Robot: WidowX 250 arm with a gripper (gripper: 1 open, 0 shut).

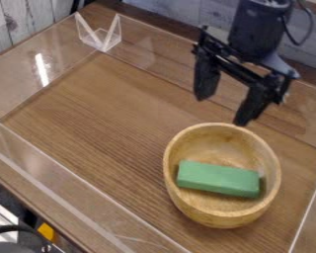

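My black gripper (pixel 229 105) hangs open over the wooden table, above and behind a round tan bowl (pixel 190 148). A green rectangular block (pixel 219 178) lies inside the bowl, toward its front. Nothing shows between the gripper's fingers.
A clear plastic object (pixel 100 36) stands at the back left. The left and middle of the wooden table (pixel 82 128) are bare. The table's edge runs along the lower left.
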